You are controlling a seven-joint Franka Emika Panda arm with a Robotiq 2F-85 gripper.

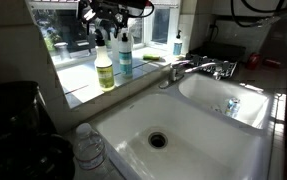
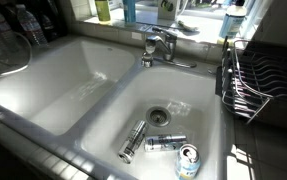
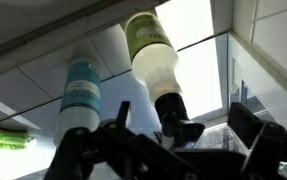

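Observation:
A yellow-green bottle with a black pump top (image 1: 104,68) stands on the tiled window sill behind the sink. Just above that top is my gripper (image 1: 100,20), pointing down and open. In the wrist view the bottle's black pump (image 3: 169,103) shows between the spread fingers, with no grip on it. A blue-labelled bottle (image 3: 81,95) stands beside it, outside the fingers; exterior view 1 shows the same bottle (image 1: 125,55) upright on the sill.
A white double sink (image 1: 173,130) lies below the sill. Several cans (image 2: 165,142) lie in one basin; the other is empty. A clear plastic bottle (image 1: 88,147) stands on the near counter. A wire dish rack (image 2: 258,75) and another pump bottle (image 1: 177,45) are farther along.

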